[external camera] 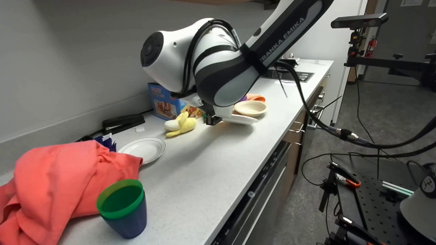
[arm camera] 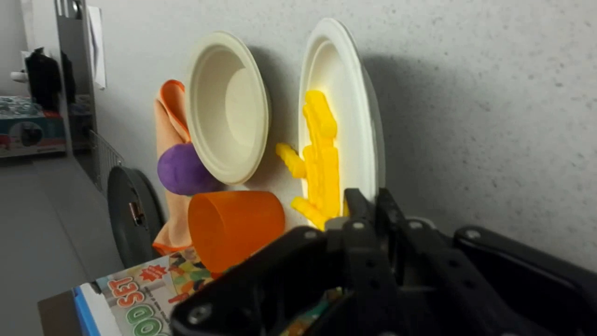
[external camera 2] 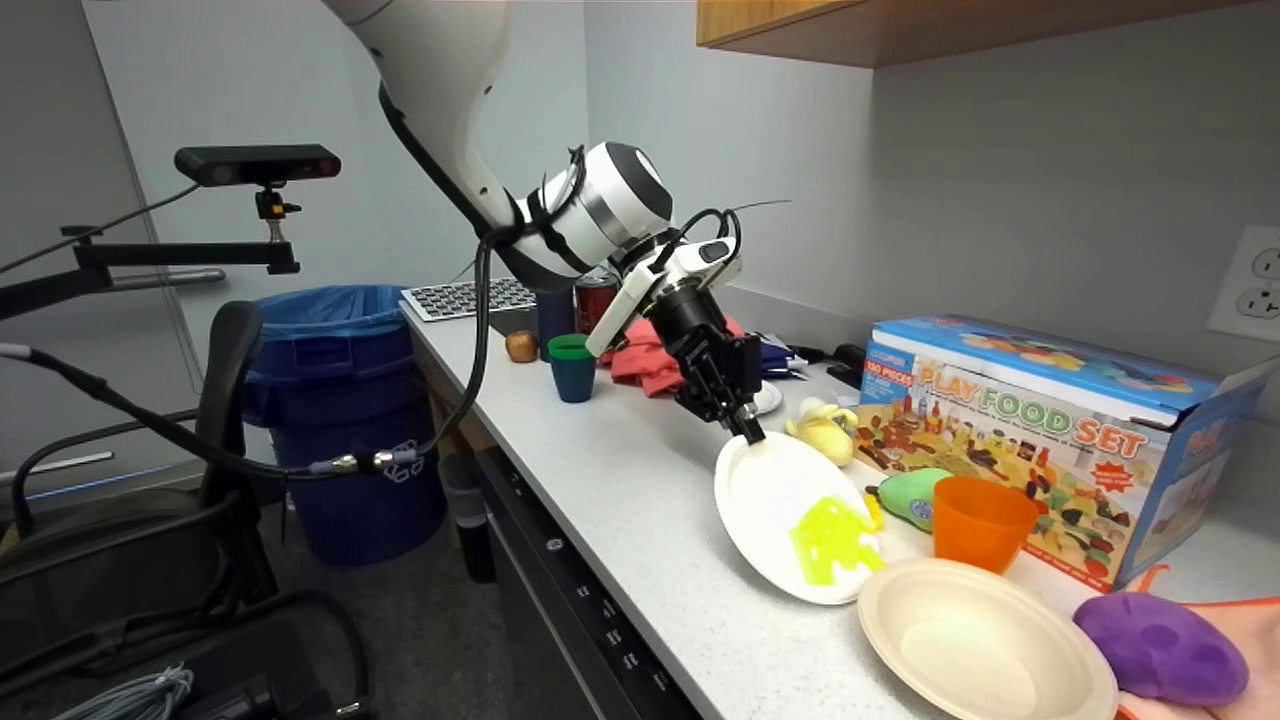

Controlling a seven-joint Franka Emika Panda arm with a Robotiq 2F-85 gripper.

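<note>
My gripper is shut on the rim of a white plate (external camera 2: 762, 510), which it holds tilted over the counter. Yellow pieces like toy fries (arm camera: 322, 162) lie on the plate, a few of them poking past its edge in the wrist view; they look yellow-green in exterior view 2. Close by the plate's far side stands an empty cream bowl (arm camera: 238, 112). From exterior view 1 the arm hides part of the plate (external camera: 241, 119), and it cannot be told whether its lower edge touches the counter.
An orange cup (external camera 2: 984, 522), a purple toy (external camera 2: 1161, 648) and the play food box (external camera 2: 1020, 420) crowd the wall side. A yellow banana toy (external camera: 182, 124) and a small plate (external camera: 145, 149) lie behind the gripper. Towards the front edge the counter (external camera: 196, 179) is clear.
</note>
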